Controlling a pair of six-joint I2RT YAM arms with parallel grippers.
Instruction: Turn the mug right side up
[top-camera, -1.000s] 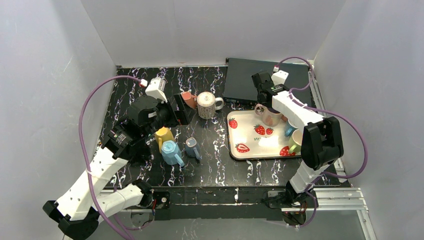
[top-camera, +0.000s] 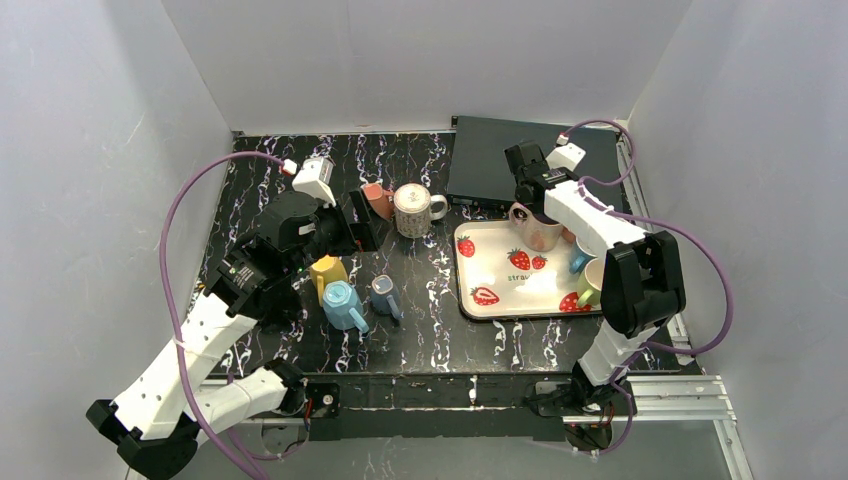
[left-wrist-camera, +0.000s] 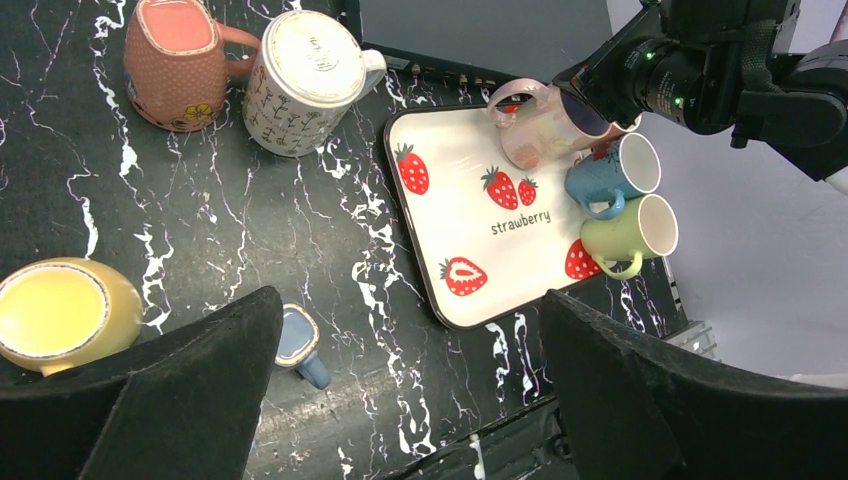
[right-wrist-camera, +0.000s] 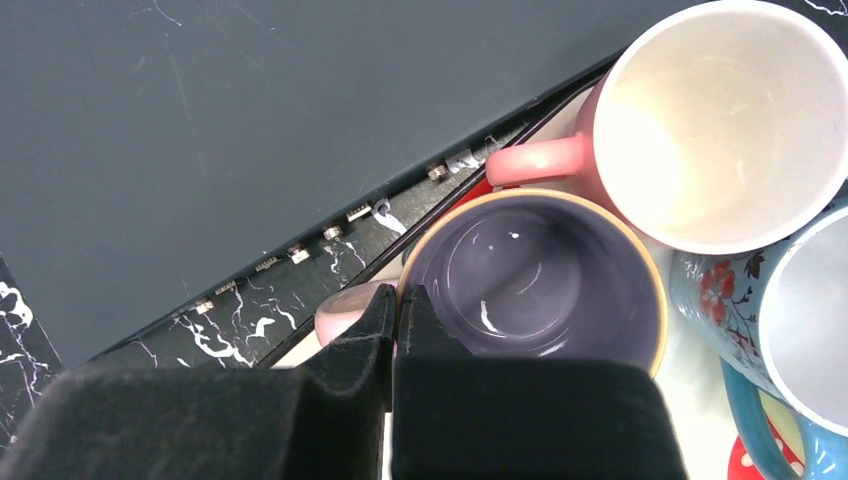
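A pink mug with a dark purple inside (left-wrist-camera: 530, 135) is at the back right of the strawberry tray (top-camera: 482, 270), its mouth tilted up and right in the left wrist view. My right gripper is shut on this mug's rim at its handle side; the tips cover part of it. My left gripper (top-camera: 362, 222) stands open above the counter left of the tray, nothing between its fingers.
A pink mug (right-wrist-camera: 720, 120), a blue mug (left-wrist-camera: 610, 175) and a green mug (left-wrist-camera: 625, 235) crowd the tray's right. Upside-down mugs, speckled (top-camera: 412, 215), coral (left-wrist-camera: 175, 75), yellow (top-camera: 327, 268), light blue (top-camera: 342, 305) and grey-blue (top-camera: 384, 293), stand left. A dark slab (top-camera: 500, 150) lies behind.
My right wrist has shifted very slightly to the right in the top view. The left arm is practically unchanged.
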